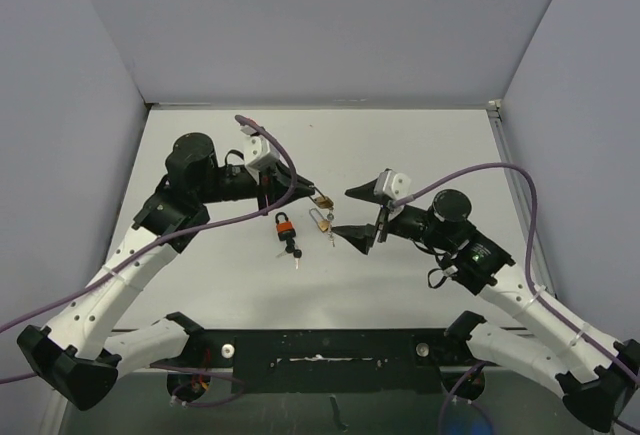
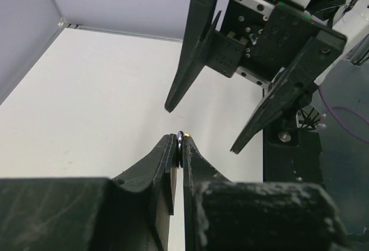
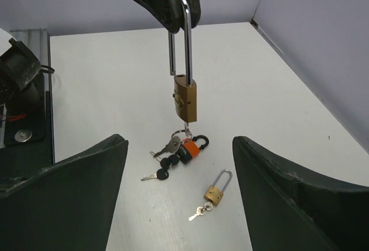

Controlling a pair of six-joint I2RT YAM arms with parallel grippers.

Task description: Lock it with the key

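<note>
My left gripper (image 1: pixel 312 189) is shut on the long shackle of a brass padlock (image 3: pixel 185 98), which hangs below its fingertips in the right wrist view, a key ring beneath it. The shackle's free leg appears out of the lock body. My right gripper (image 1: pixel 350 213) stands open beside the padlock, empty, its fingers (image 2: pixel 184 81) apart. On the table lie a second brass padlock with keys (image 3: pixel 213 195) and an orange-and-black padlock (image 3: pixel 190 149) with keys.
The white table (image 1: pixel 420 135) is otherwise clear, bordered by grey walls at the back and sides. A dark strip with the arm bases runs along the front edge.
</note>
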